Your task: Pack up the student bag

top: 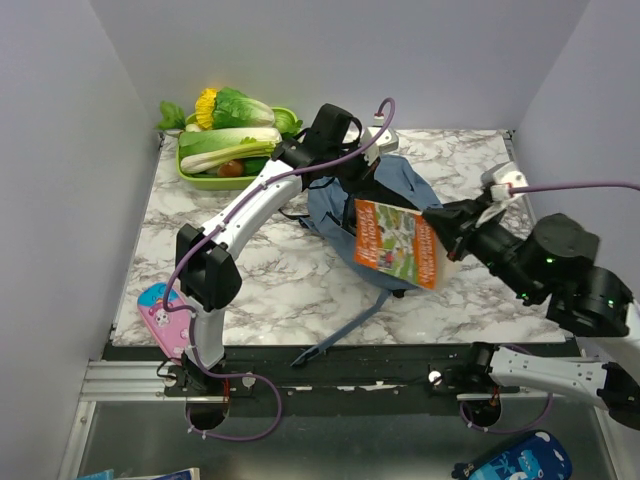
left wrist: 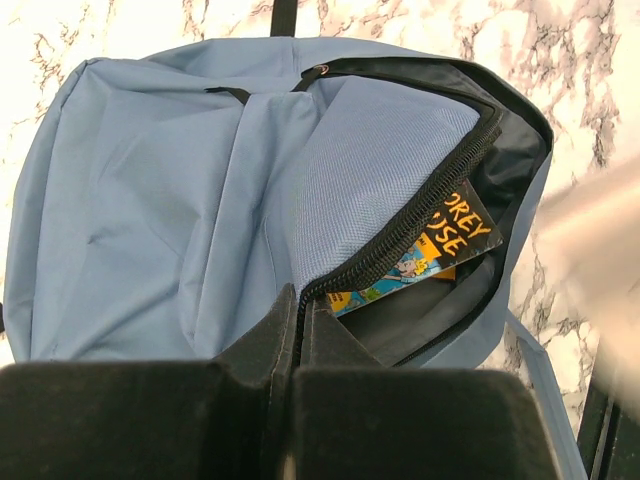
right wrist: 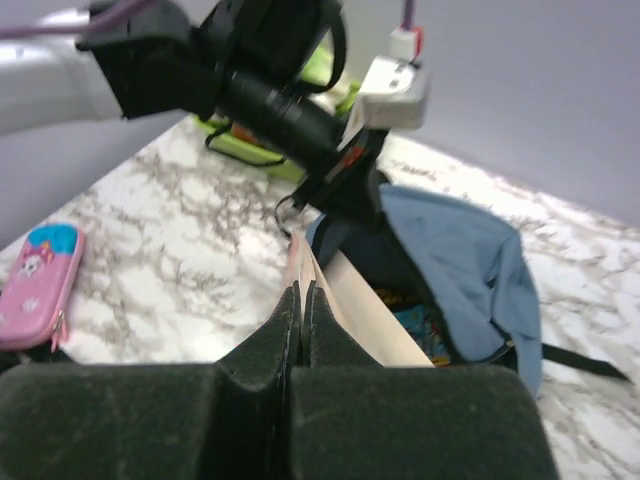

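The blue-grey bag (top: 408, 182) lies unzipped on the marble table. In the left wrist view, my left gripper is shut on the zipped edge of the bag's opening. A book with a dark cover (left wrist: 470, 226) shows inside. An orange and green book (top: 397, 243) hangs tilted above the bag's front in the top view, hiding part of the opening. My right gripper (top: 445, 226) is shut on its right edge. In the right wrist view, the book's pale pages (right wrist: 368, 312) rise from between the fingertips.
A green basket (top: 205, 182) of vegetables stands at the back left. The pink and blue pencil case (top: 168, 325) is at the front left. A blue patterned pouch (top: 522, 462) sits below the table's front edge. Marble is clear left of the bag.
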